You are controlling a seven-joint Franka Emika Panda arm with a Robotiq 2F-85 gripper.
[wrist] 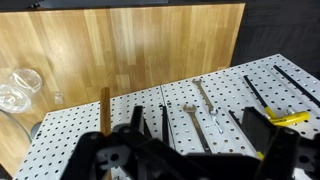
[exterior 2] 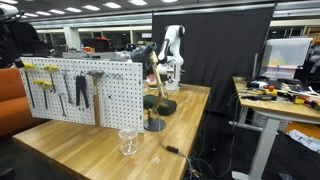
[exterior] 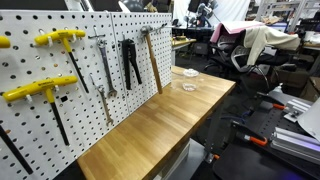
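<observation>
In the wrist view my gripper is open, its two dark fingers set wide apart with nothing held between them. Beyond them is the white pegboard (wrist: 65, 140). Tools hang on it: a wooden-handled hammer (exterior: 153, 62), black-handled pliers (exterior: 131, 63), a long wrench (exterior: 105, 66), a smaller wrench (exterior: 104, 105), and yellow T-handled tools (exterior: 38, 89). From the wrist, the hammer's handle (wrist: 105, 112) lies to the left, both wrenches (wrist: 199, 128) near the middle, and a yellow handle (wrist: 291, 119) to the right. The fingers hide part of the board.
A wooden table (exterior 2: 190, 103) supports the pegboard. Clear round containers (exterior 2: 128, 141) stand near the board's end. A black lamp-like stand (exterior 2: 155, 121) rises behind that end. Bare tabletop runs along the board's front. A cluttered second table (exterior 2: 275, 106) stands apart at right.
</observation>
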